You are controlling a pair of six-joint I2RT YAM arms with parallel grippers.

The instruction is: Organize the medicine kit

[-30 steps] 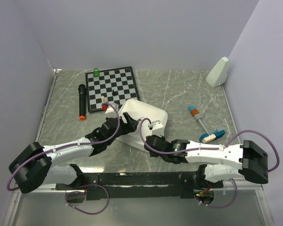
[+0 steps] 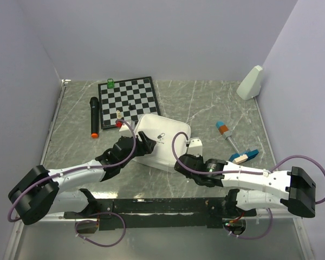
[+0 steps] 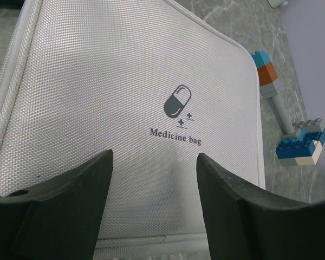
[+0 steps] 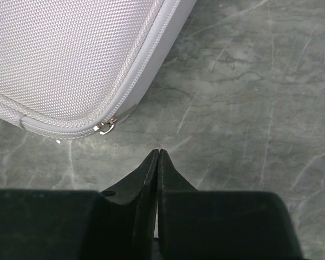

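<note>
The white medicine bag (image 2: 160, 126) lies closed in the middle of the table, its pill logo (image 3: 176, 102) facing up. My left gripper (image 2: 143, 143) is over the bag's left part; in the left wrist view its dark fingers rest at the bag, but what is between them is hidden. My right gripper is just off the bag's right front corner, over bare marble, its fingertips together with nothing seen between them. The zipper pull (image 4: 107, 127) shows on the bag's corner in the right wrist view.
A checkerboard (image 2: 139, 95) with small items stands behind the bag, a black microphone (image 2: 94, 116) at left. A brick tool (image 2: 224, 131) lies at right, a white object (image 2: 250, 83) at the back right. Free marble surrounds the bag's right side.
My right arm has moved to the right, away from the bag's front corner. The left arm has barely moved, and the bag lies nearly as before.
</note>
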